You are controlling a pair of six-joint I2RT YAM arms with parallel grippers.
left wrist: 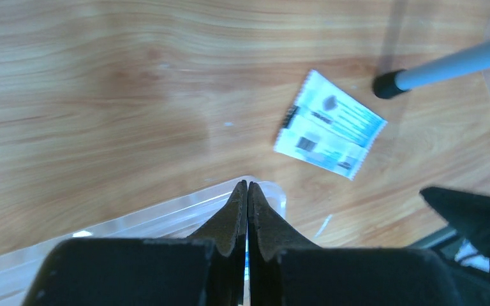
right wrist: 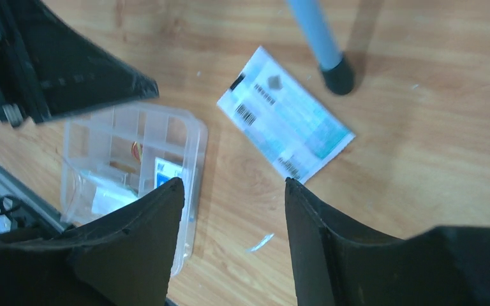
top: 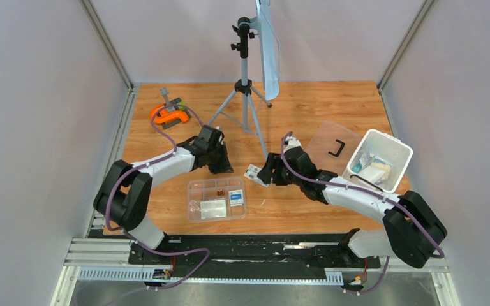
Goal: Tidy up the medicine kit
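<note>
A flat white packet point(left wrist: 330, 127) with a barcode lies on the wooden table, right of the clear divided box point(top: 196, 188). The same packet point(right wrist: 285, 118) lies ahead of my right gripper, which stands open with nothing between its fingers. My left gripper is shut, its tips meeting on nothing, over the box's far edge in its wrist view; the packet is outside its fingers. Inside the box are a large white item point(top: 213, 209), a small blue-and-white packet point(top: 236, 197) and a small reddish-brown item point(top: 221, 192).
A grey tripod leg point(right wrist: 319, 35) ends just beside the packet. At the right stand a white bin point(top: 392, 153) with supplies and a clear lid point(top: 332, 143). An orange clamp point(top: 172, 116) lies at the back left. Table front right of the box is mostly clear.
</note>
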